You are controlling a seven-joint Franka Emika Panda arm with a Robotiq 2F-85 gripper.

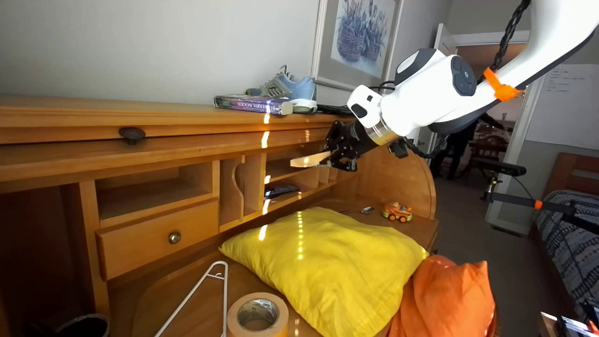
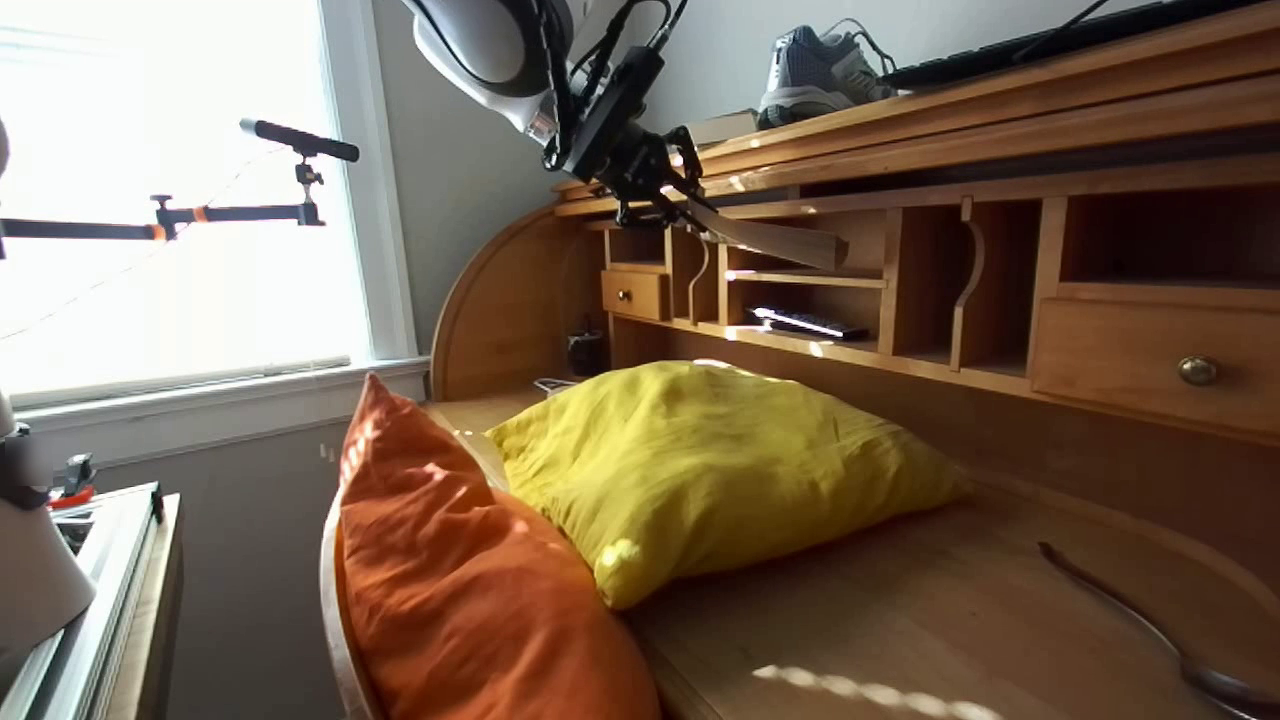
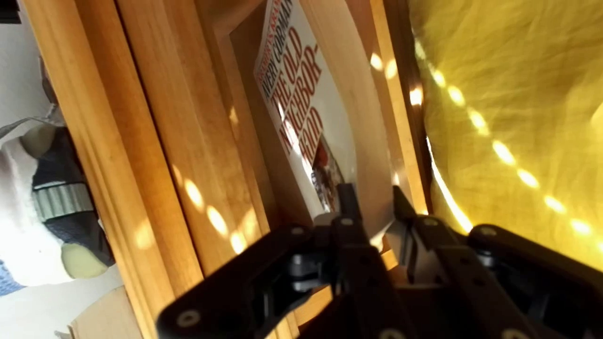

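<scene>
A paperback book [image 3: 294, 96] with red lettering on a pale cover is clamped in my gripper. Its page edges [image 3: 353, 84] face the wrist camera, and the fingers press on the near end. From the side, the book [image 1: 310, 159] shows as a thin tan slab pointing left from the gripper [image 1: 335, 154]. In the second exterior view, the book [image 2: 780, 239] lies in front of the desk's upper cubbies, above the yellow pillow [image 2: 732, 468]. Whether any of it reaches inside a cubby, I cannot tell.
Below, a shelf holds a dark remote-like object [image 1: 281, 190]. On the desk top rest a purple book [image 1: 252, 104] and a shoe [image 1: 297, 90]. An orange pillow [image 1: 449, 297], tape roll [image 1: 258, 316], white hanger [image 1: 222, 281] and toy car [image 1: 397, 212] surround the yellow pillow.
</scene>
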